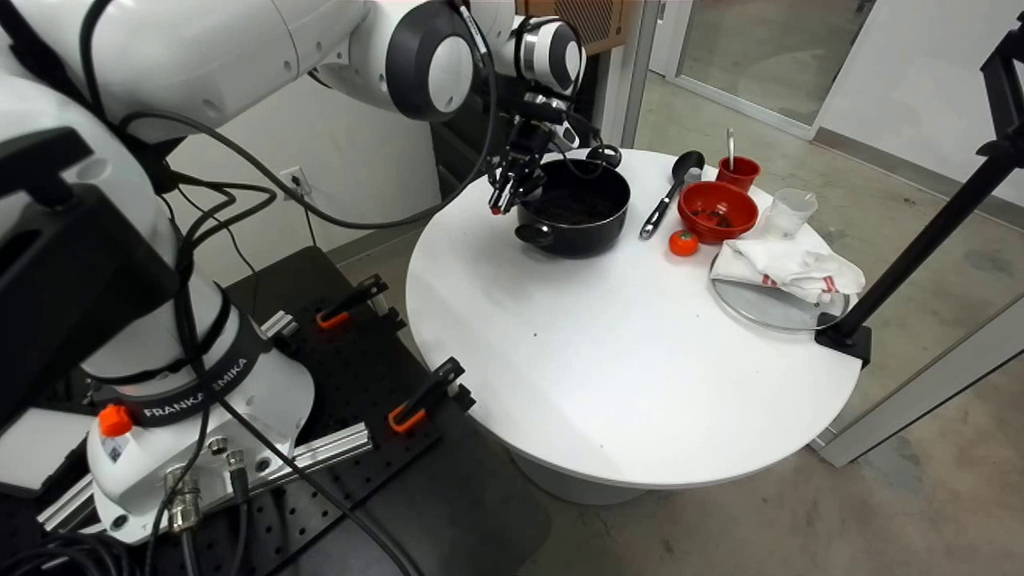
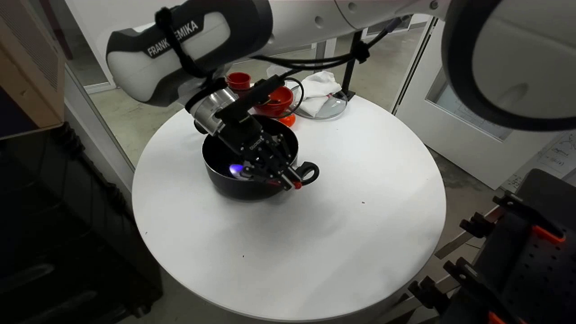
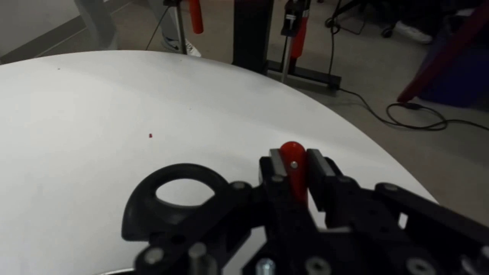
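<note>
My gripper is shut on a narrow red piece [image 3: 293,150] with a rounded end, which pokes out a little between the fingertips in the wrist view. That piece is the handle of a utensil whose shiny head shows behind the fingers, over the pot, in exterior view 2. A black two-handled pot [image 1: 582,238] stands at the far side of the table. In exterior view 2 my gripper [image 2: 292,182] slants across the pot [image 2: 237,189], its tips just past the rim beside the near handle [image 2: 310,173]. The wrist view has this looped handle [image 3: 137,213] left of the fingers. Whether anything touches the pot I cannot tell.
Right of the pot lie a black ladle [image 1: 662,207], a tomato [image 1: 683,244], a red bowl [image 1: 708,234] and a red cup [image 1: 738,174]. Farther along, a white cloth [image 1: 782,266] rests on a glass lid [image 1: 768,312]. The table's [image 1: 595,384] near half is clear.
</note>
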